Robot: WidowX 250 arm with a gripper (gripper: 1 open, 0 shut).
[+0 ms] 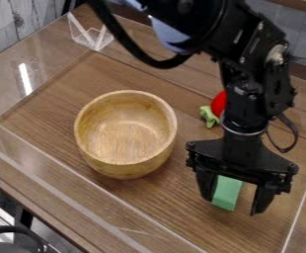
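Note:
My black gripper is low over the wooden table at the right, its fingers open on either side of a green block. The block lies on the table, partly covered by the gripper's body. Whether the fingertips touch it I cannot tell.
A tan round bowl sits left of the gripper. Behind the arm is a red round object with a green top. The table's front left is clear. A clear plastic piece lies at the back left.

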